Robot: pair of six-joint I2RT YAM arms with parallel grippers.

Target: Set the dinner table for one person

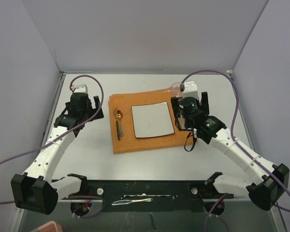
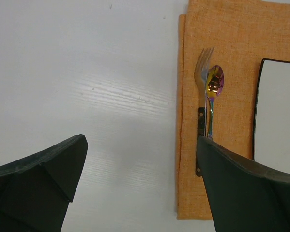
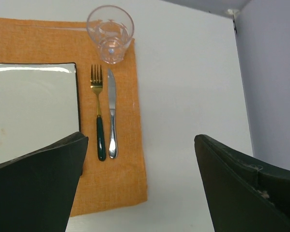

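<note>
An orange placemat lies mid-table with a square white plate on it. Left of the plate lie a fork and a spoon side by side. Right of it lie a green-handled fork and a knife. A clear glass stands at the mat's back right. My left gripper is open above the table left of the mat, empty. My right gripper is open above the mat's right side, with nothing between its fingers.
Bare white table surrounds the mat. Grey walls bound it at the back and sides. Some loose utensils lie on the dark strip along the front, beside the arms' bases.
</note>
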